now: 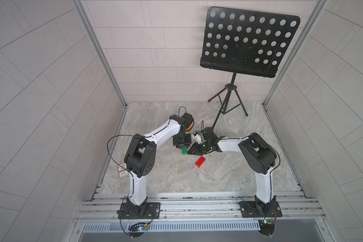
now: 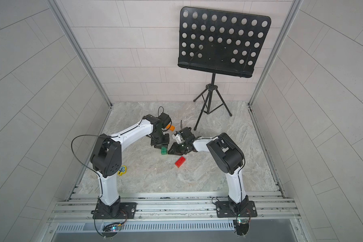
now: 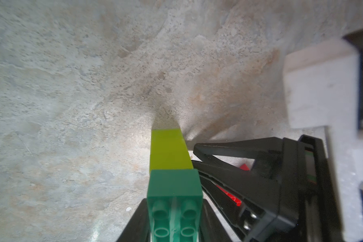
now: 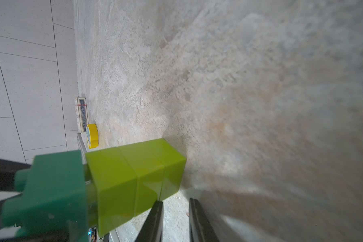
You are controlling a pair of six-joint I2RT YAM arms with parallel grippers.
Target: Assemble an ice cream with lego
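Note:
A stack of lime bricks (image 4: pixel 149 173) topped by a dark green brick (image 3: pixel 174 183) is held by my left gripper (image 1: pixel 183 146), shut on the green brick near mid-table. The stack's lime end is at or just above the floor. My right gripper is low beside the stack, fingers apart, nothing visible between them. A red brick (image 1: pixel 200 161) lies just in front of the grippers. An orange piece (image 2: pixel 171 128) sits behind them, partly hidden by the left arm.
A yellow object (image 2: pixel 122 169) and a flat box (image 4: pixel 81 115) lie at the left. A black music stand (image 1: pixel 234 80) stands at the back right. The front of the table is largely clear.

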